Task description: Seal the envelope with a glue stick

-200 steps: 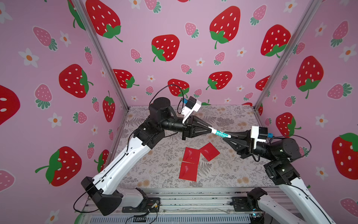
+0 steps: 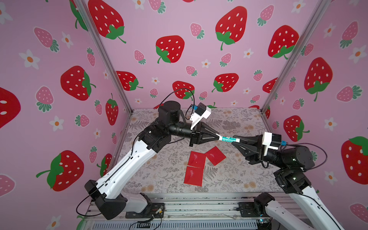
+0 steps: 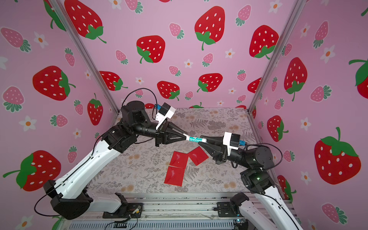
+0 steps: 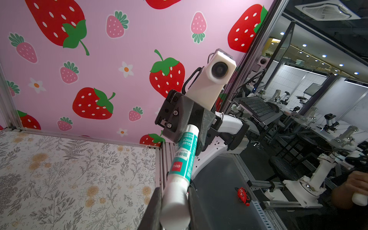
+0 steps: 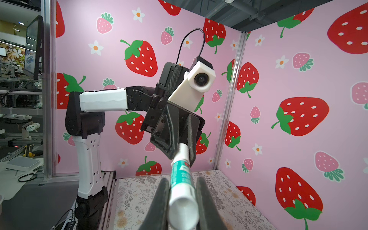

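Note:
Held in the air between both arms is the glue stick [image 2: 228,139], teal-labelled with white ends. My left gripper [image 2: 219,137] is shut on one white end; in the left wrist view the teal label of the glue stick [image 4: 184,155] leads away toward the other arm. Its opposite white end sits between the fingers of my right gripper [image 2: 235,140], also shut. On the table below lie red envelope pieces: an upper square [image 2: 196,159], a lower rectangle [image 2: 194,176] and a tilted square [image 2: 215,155] to the right.
The patterned table [image 2: 153,172] is otherwise bare around the red paper. Pink strawberry walls enclose it at the back and sides. A metal rail [image 2: 191,207] runs along the front edge.
The glue stick lies closer to level than before, still held at both ends. The envelope has not moved.

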